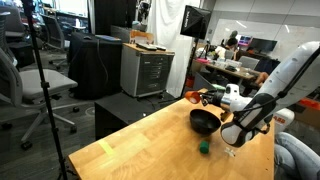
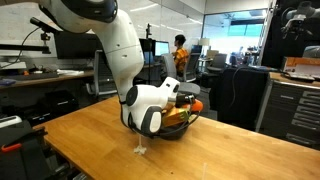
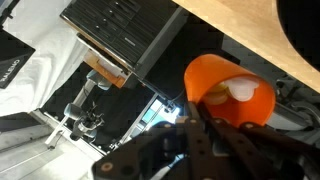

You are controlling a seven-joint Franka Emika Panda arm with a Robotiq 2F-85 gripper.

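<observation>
An orange cup (image 1: 193, 97) is held off the table at the fingertips of my gripper (image 1: 201, 96), which is shut on it. Through the wrist view I look toward the open mouth of the cup (image 3: 213, 72), where something pale shows inside. A black bowl (image 1: 204, 121) rests on the wooden table, nearer the front than the cup. In exterior view 2 the arm partly covers the bowl (image 2: 174, 131), and the orange cup (image 2: 197, 104) is up beside its far rim. The bowl's inside is mostly hidden.
A small green object (image 1: 204, 147) lies on the table (image 1: 140, 147) in front of the bowl. The table's left part is bare. Beyond its back edge stand a dark box (image 1: 116, 115) and a grey cabinet (image 1: 143, 72).
</observation>
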